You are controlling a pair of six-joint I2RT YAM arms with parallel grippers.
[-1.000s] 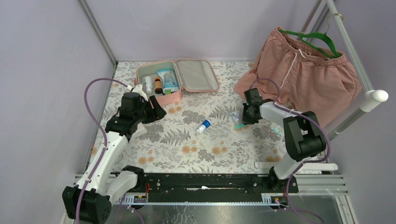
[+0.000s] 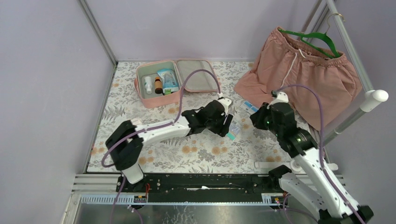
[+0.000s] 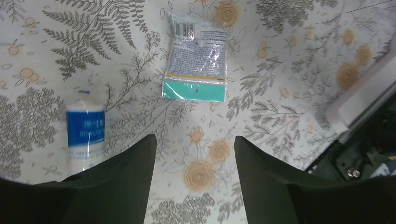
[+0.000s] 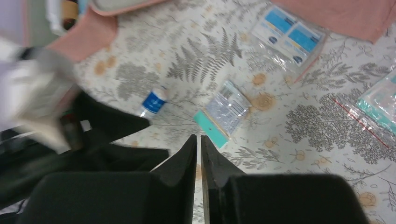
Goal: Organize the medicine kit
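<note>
My left gripper (image 2: 227,122) hangs open over the middle of the table; in its wrist view a white bottle with blue label (image 3: 86,133) lies left of a small packet with a teal strip (image 3: 194,63), nothing between the fingers. My right gripper (image 2: 258,118) is raised at the right, empty, its fingers close together. In the right wrist view a blue-and-white bagged item (image 4: 287,37) and another teal packet (image 4: 380,107) lie beyond the small packet. At the back left the pink kit case (image 2: 157,101) stands open with bottles and a blue pouch inside.
Pink shorts (image 2: 317,84) on a green hanger drape onto the table's right back. A white rail (image 2: 362,74) stands at the right. The front-left tabletop (image 2: 163,158) is clear.
My left arm has swung right, from near the case to over the bottle and small packet. My right arm has drawn up and rightward, and the small packet now lies nearer the front.
</note>
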